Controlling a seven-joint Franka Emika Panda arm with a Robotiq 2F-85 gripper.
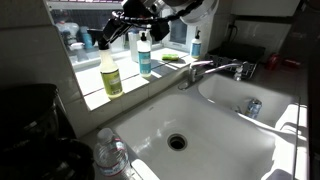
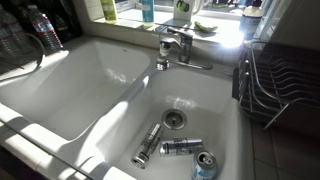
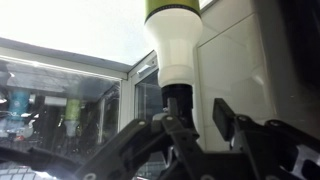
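A bottle with yellow-green liquid stands on the windowsill at the left end of the sink. My gripper is at the top of this bottle, reaching in from the upper right. In the wrist view, the bottle's white neck and its black cap point down toward the fingers. The dark fingers stand apart around the cap, with a gap visible on the right side. Whether the other finger touches the cap is hard to tell against the dark parts.
A blue soap bottle stands close by on the sill, with the faucet farther right. Several cans, one of them upright, are in one basin. A water bottle stands at the near left. The other basin is empty.
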